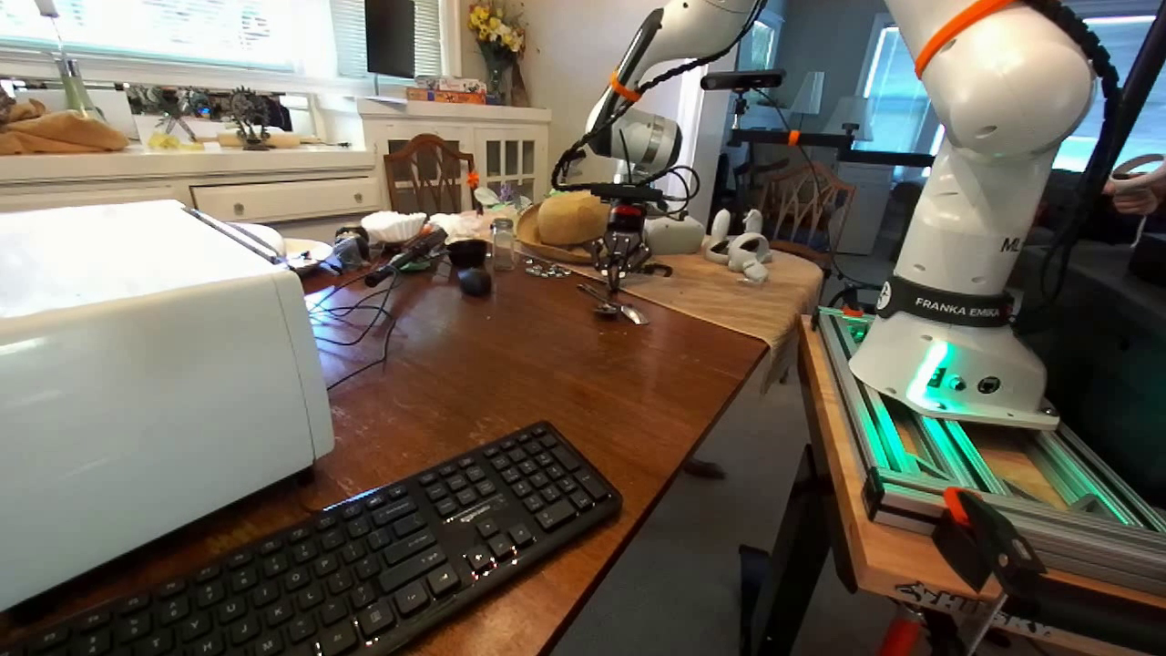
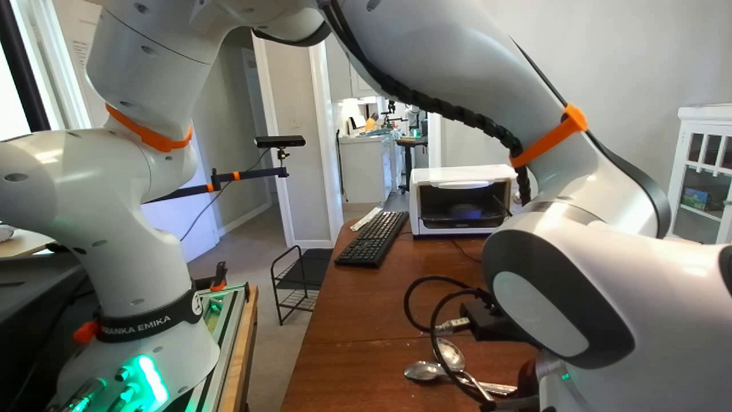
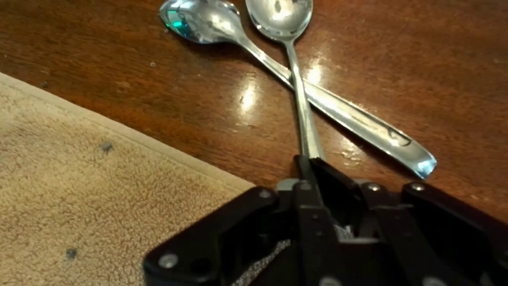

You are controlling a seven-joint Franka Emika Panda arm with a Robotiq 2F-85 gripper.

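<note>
Two metal spoons lie crossed on the brown wooden table. My gripper is shut above the handle end of the upper spoon, whose bowl points away from me in the wrist view. Beneath its handle passes the lower spoon, its bowl to the upper left and its handle end free at the right. In exterior view 1 the gripper stands low over the table by the spoons. Exterior view 2 shows both spoon bowls, but the arm hides the fingers there.
A tan cloth borders the spoons. A black keyboard and a white toaster oven occupy the table's other end. A mouse, a glass jar and cables stand farther back. Bare table lies between keyboard and spoons.
</note>
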